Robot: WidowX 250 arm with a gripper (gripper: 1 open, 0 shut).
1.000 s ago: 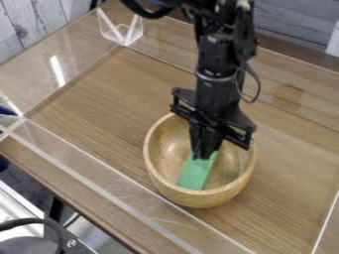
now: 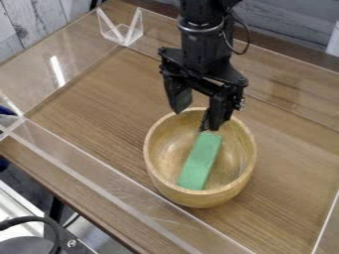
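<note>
A tan bowl point(image 2: 172, 179) sits on the wooden table with a green rectangular block point(image 2: 200, 161) lying inside it. The black gripper point(image 2: 196, 114) hangs over the back of the bowl, open, its lower parts reaching down to the bowl's rim above the block. Whether it touches the bowl is unclear.
A small clear wire-like or plastic container point(image 2: 121, 27) stands at the back left. A black cable or object point(image 2: 30, 238) lies at the lower left corner. The table point(image 2: 86, 109) is clear to the left and right of the bowl.
The gripper has moved up and back from over the green block, which was partly covered a second ago. The block remains in the bowl.
</note>
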